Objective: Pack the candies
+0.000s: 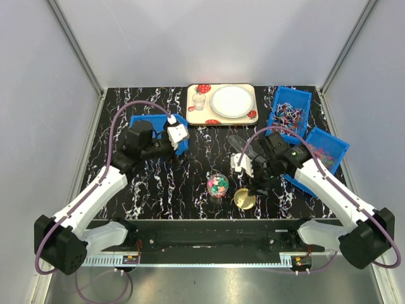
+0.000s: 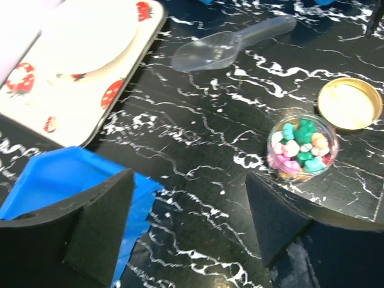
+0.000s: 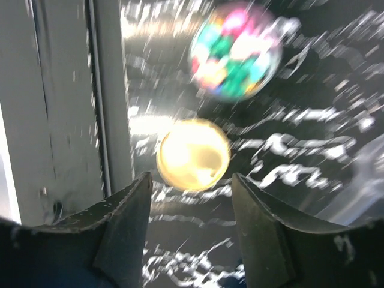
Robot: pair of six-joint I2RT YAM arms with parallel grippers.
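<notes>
A clear jar of colourful candies (image 1: 218,185) (image 2: 302,147) (image 3: 236,53) stands at the front centre of the black marbled table. Its gold lid (image 1: 244,198) (image 2: 349,103) (image 3: 193,156) lies to its right. Above and just behind the lid hangs my right gripper, open and empty. My left gripper is open over the table beside the left blue bin (image 2: 72,174), left of the jar. A clear scoop (image 2: 204,51) lies behind the lid, partly hidden by the right arm in the top view.
A strawberry tray (image 1: 199,116) with a white plate (image 1: 231,101) and glass is at the back. Two blue bins (image 1: 293,96) at the right hold candies and wrapped sticks. The table between left bin and jar is clear.
</notes>
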